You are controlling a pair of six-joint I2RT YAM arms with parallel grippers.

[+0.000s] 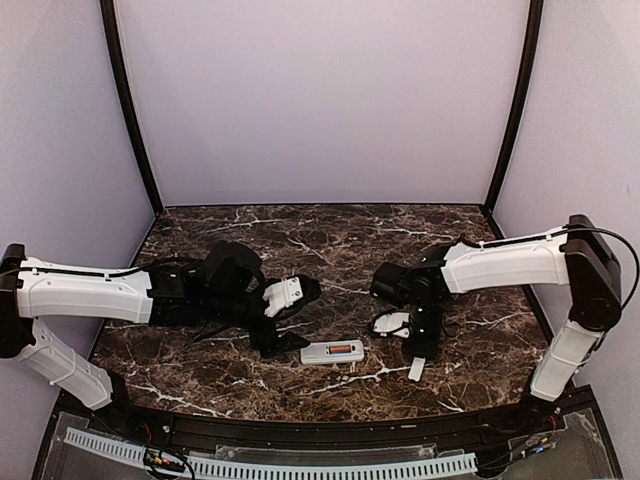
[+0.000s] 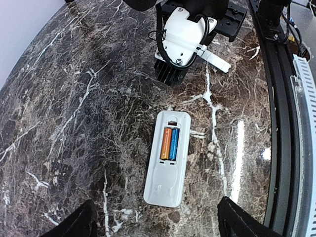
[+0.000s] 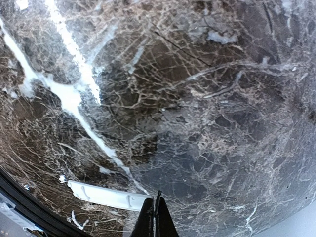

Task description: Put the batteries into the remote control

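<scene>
The white remote control (image 2: 165,182) lies on the table with its battery bay uncovered. Inside the bay sit an orange battery (image 2: 166,143) and a blue battery (image 2: 174,144), side by side. My left gripper is open near the remote's closed end, nothing between its fingers. To the right of the remote, my right gripper is shut on one end of the white battery cover (image 3: 106,196). The cover sticks out sideways from the fingertips, inner side with small ribs showing. Its gripped end is hidden by the fingers.
Dark marbled table (image 1: 330,245) is clear behind both arms. A black rail (image 1: 300,426) runs along the front edge, close to the cover. The right arm (image 2: 185,37) hangs beyond the remote's open-bay end.
</scene>
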